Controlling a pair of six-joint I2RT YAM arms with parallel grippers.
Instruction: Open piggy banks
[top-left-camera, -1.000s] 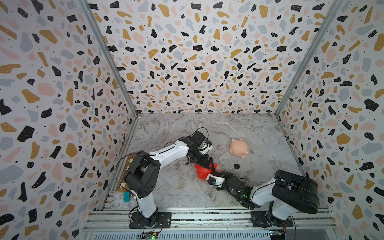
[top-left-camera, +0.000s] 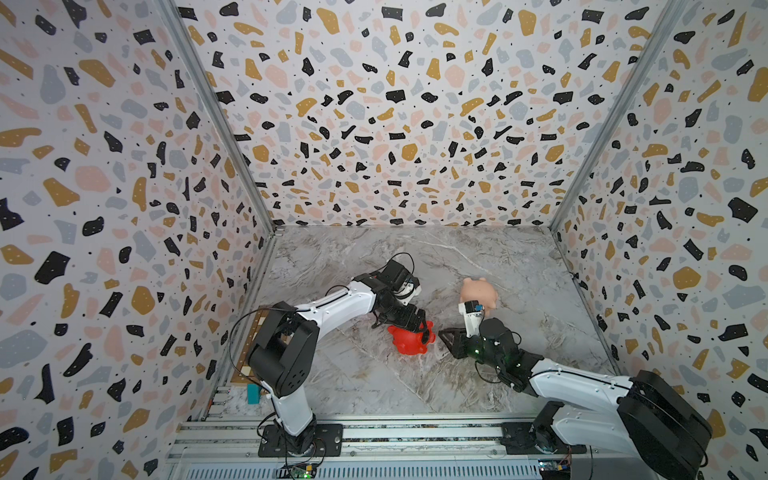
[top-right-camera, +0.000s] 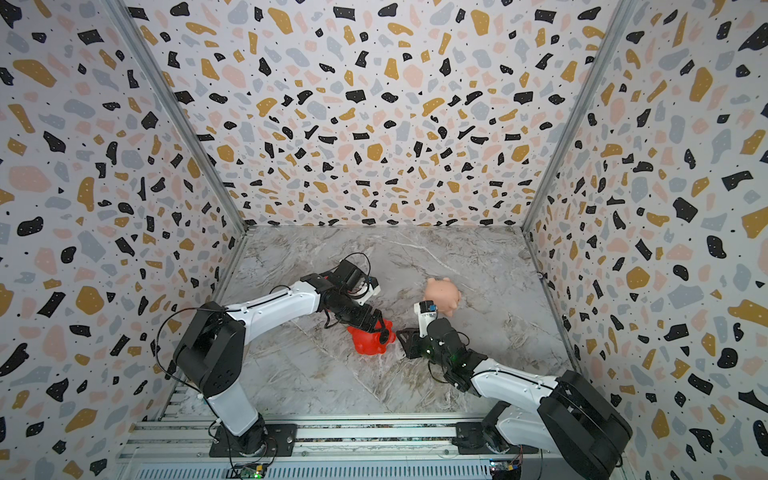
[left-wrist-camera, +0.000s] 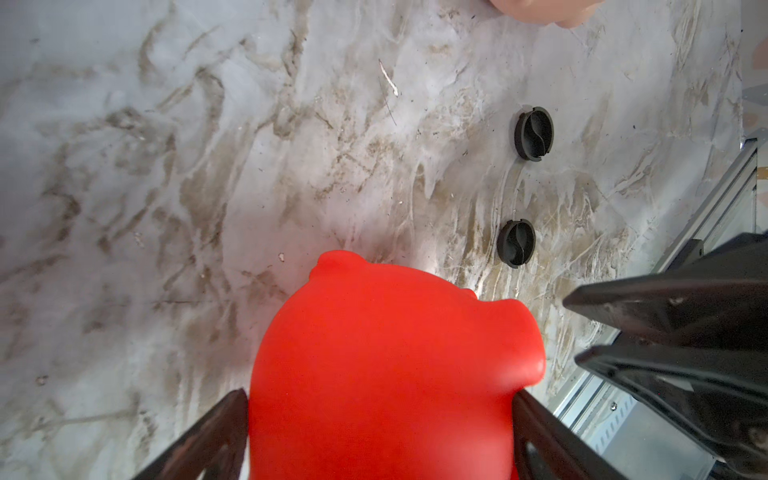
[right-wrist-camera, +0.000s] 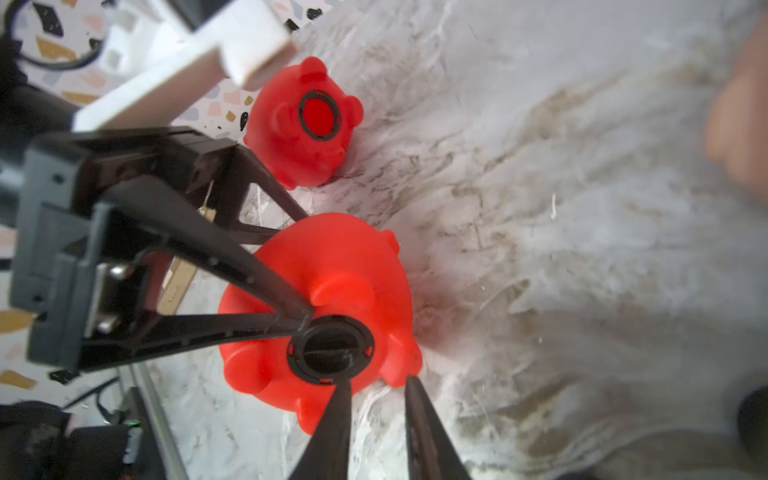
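Observation:
A red piggy bank (top-left-camera: 406, 340) is held in my left gripper (top-left-camera: 416, 328), its body between the fingers in the left wrist view (left-wrist-camera: 384, 376). In the right wrist view its dark plug ring (right-wrist-camera: 330, 349) faces sideways, toward my right gripper, and a second red piggy bank (right-wrist-camera: 284, 120) with an open ring sits farther off. My right gripper (top-left-camera: 448, 340) is just right of the near bank, fingers part open, nothing seen between them. Two loose black plugs (left-wrist-camera: 533, 133) lie on the table. A pink piggy bank (top-left-camera: 478, 289) sits at the back right.
The back of the table (top-left-camera: 360, 244) is otherwise clear. A wooden board with a teal block (top-left-camera: 253, 393) lies along the left edge. The right arm covers the front right.
My right gripper has risen and turned, moving rightward and back from the red piggy bank, now in front of the pink one. The left arm is almost still.

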